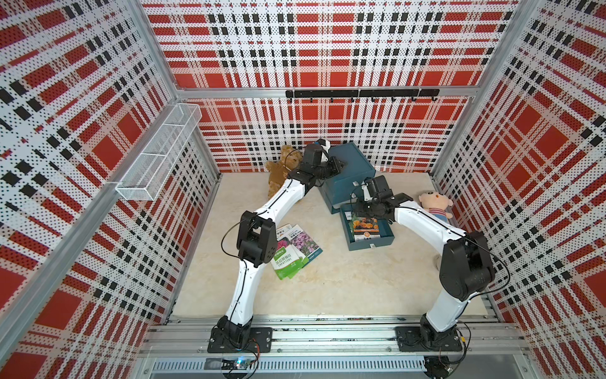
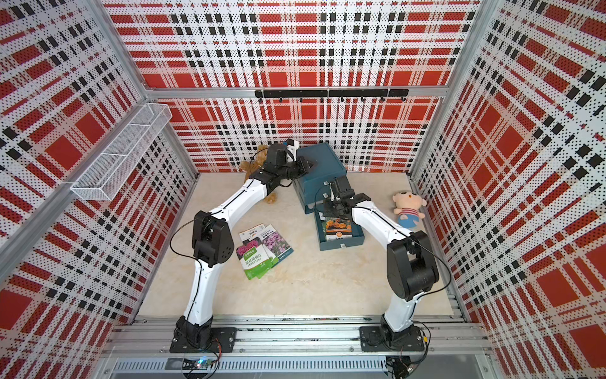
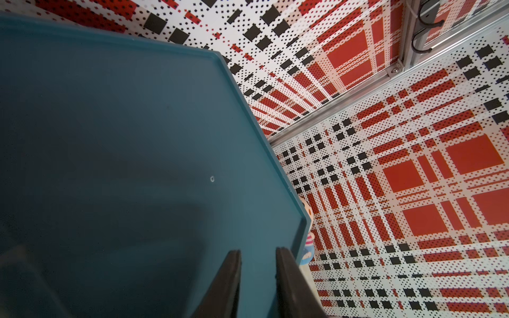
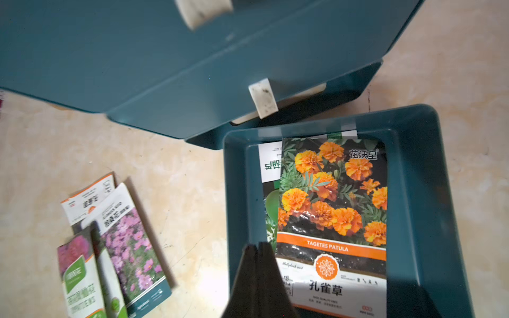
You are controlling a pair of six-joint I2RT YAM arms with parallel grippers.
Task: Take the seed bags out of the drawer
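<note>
The blue drawer (image 4: 445, 201) is pulled out from the front of the blue cabinet (image 2: 325, 178). In it lies an orange marigold seed bag (image 4: 334, 212), partly covering a green-and-white seed bag (image 4: 269, 164). Over the drawer hangs my right gripper, its fingertips together and nothing visible between them. More seed bags lie overlapping on the table, among them a purple-flowered bag (image 4: 132, 243) and a green-and-white one (image 1: 288, 260). My left gripper rests at the cabinet's top, its two fingers apart with no object visible between them.
A brown teddy bear (image 1: 277, 173) sits left of the cabinet, and a striped pink doll (image 2: 409, 208) is at the table's right. A white wire basket (image 1: 161, 151) hangs on the left wall. The table's front middle is clear.
</note>
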